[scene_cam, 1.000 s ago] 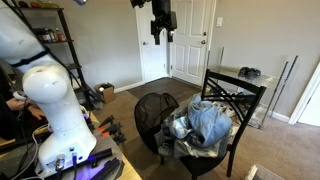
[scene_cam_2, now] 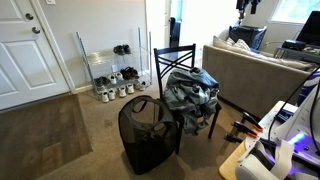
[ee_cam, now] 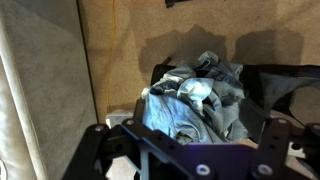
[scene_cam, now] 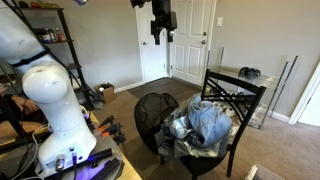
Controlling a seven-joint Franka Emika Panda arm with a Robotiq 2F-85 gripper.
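Observation:
A heap of blue and grey clothes (scene_cam: 208, 124) lies on the seat of a black chair (scene_cam: 236, 100). Beside the chair stands a black mesh basket (scene_cam_2: 148, 140), whose visible inside looks empty. High above the floor, my gripper (scene_cam: 163, 41) points down with its fingers apart and nothing between them. From the wrist, the clothes (ee_cam: 195, 100) appear below and beyond the open gripper, well out of contact. Part of the heap is hidden there by the gripper body.
A shoe rack (scene_cam_2: 122, 72) with several shoes stands by the wall behind the chair. A beige couch (scene_cam_2: 238, 72) is on the far side. Bare brown floor (scene_cam_2: 60, 140) lies open left of the basket.

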